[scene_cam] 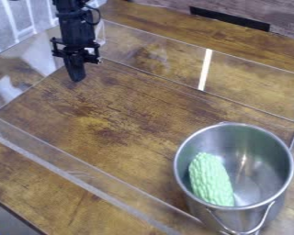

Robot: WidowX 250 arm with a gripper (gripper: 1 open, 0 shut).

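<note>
My black gripper (76,72) is at the upper left, low over the wooden table, shut, with nothing visible between its fingers. At the lower right stands a steel pot (260,165) with a wire handle. A pale green, textured oblong object (209,180) lies inside it, leaning along its left side.
Clear plastic walls (63,174) border the wooden work area (118,119), which is empty through the middle. A white strip (205,69) crosses the far side. A dark panel (235,18) runs along the back.
</note>
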